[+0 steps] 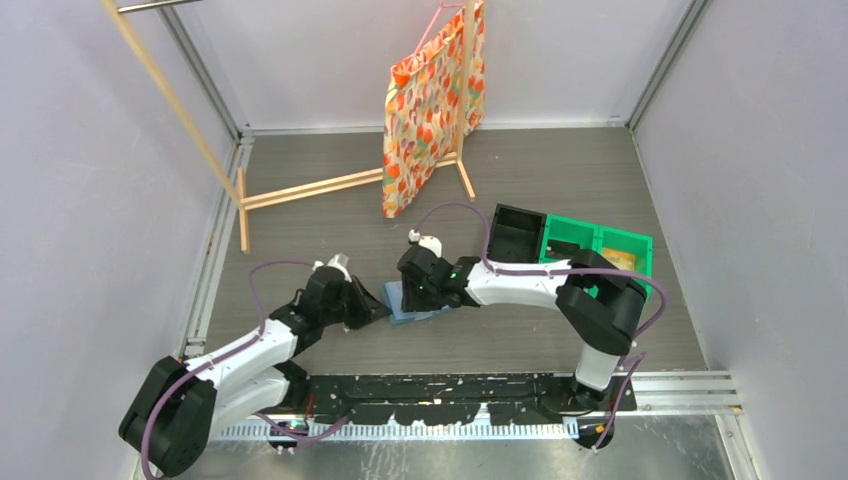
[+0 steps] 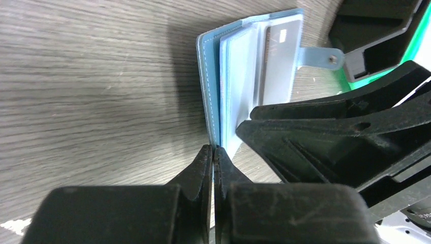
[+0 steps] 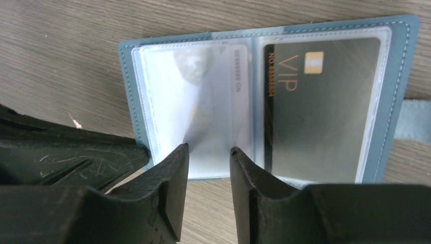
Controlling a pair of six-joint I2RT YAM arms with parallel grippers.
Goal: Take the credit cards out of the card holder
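Observation:
The light blue card holder is held open just above the table by my left gripper, partly hidden from above. Its clear left pocket contains a pale card with a number strip. In the right pocket is a dark grey VIP card. My left gripper is shut, the holder's thin left edge running into its fingertips. Over the lower part of the left pocket, my right gripper stands part open, no card visibly pinched between its fingers. The holder's clasp strap sticks out on the right side.
A black and green divided container stands at the right, partly under the right arm. Behind the grippers is a wooden rack with a patterned cloth. The table between rack and arms is bare.

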